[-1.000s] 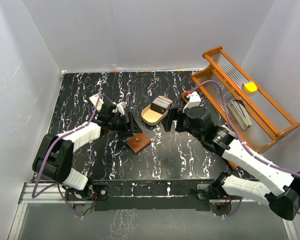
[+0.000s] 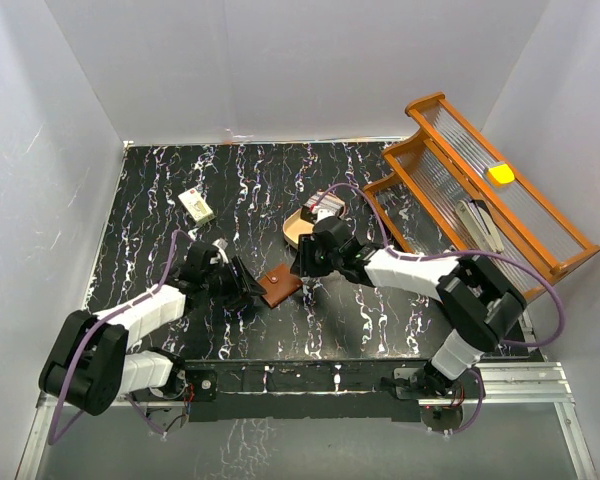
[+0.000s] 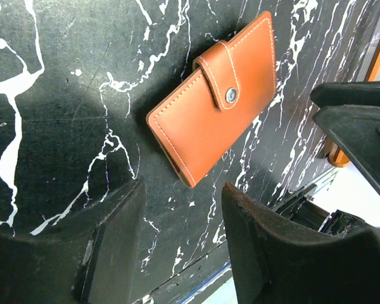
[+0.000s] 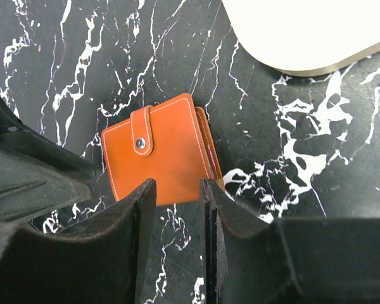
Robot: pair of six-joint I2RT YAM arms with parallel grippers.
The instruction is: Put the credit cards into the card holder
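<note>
The brown leather card holder [image 2: 279, 285] lies on the dark marbled table with its snap strap fastened. At its left end my left gripper [image 2: 250, 280] is low over the table; in the left wrist view the holder [image 3: 215, 95] is just beyond its parted fingertips. My right gripper [image 2: 303, 269] is by the holder's right end, its fingers part open. In the right wrist view, part of the holder's near edge appears beyond the gap between the fingers. Neither gripper holds anything. No loose credit card can be made out.
Behind the right gripper stands a tan tray [image 2: 294, 229] with a stack of flat pieces [image 2: 327, 203], partly hidden by the arm. A pale box [image 2: 196, 206] lies back left. A tilted wooden rack [image 2: 500, 190] fills the right side. The table's front middle is clear.
The right arm has come left and down from beside the tray to the holder's right end. My left gripper has moved down and left to its left end. The holder has not visibly moved.
</note>
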